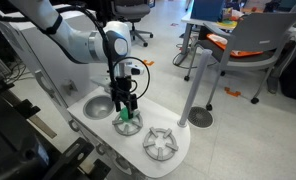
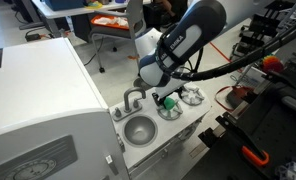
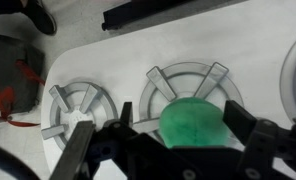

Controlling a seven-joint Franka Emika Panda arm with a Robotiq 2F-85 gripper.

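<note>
A green rounded object (image 3: 193, 124) rests on one of two round grey burner grates (image 3: 210, 76). My gripper is low over it, fingers open, with the green object showing between and ahead of them in the wrist view. In exterior view 1, the green object (image 1: 125, 115) is partly covered by the gripper. From the other side, exterior view 2 shows the green object (image 2: 169, 102) just below the gripper. Whether the fingers touch it cannot be made out.
A second burner grate (image 1: 160, 144) lies bare on the white counter (image 1: 173, 118). Beside the first grate is a round sink basin (image 2: 140, 130) with a faucet (image 2: 133, 98). A grey chair (image 1: 238, 45) stands behind the counter, away from the arm.
</note>
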